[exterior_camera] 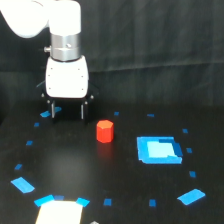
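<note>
A red block (pixel 105 131), seemingly many-sided, rests on the dark table near the middle of the camera view. My white gripper (pixel 68 108) hangs to the left of it and farther back, pointing down. Its two fingers stand wide apart with nothing between them, and it does not touch the block. Right of the block lies a shallow blue tray (pixel 142 155) with a white inner floor (pixel 160 150); nothing is seen in it.
Blue tape marks (pixel 22 185) are scattered over the table. At the bottom left a pale object (pixel 60 212) is cut off by the frame edge. Between block and tray the table is clear. A dark curtain (pixel 150 50) hangs behind.
</note>
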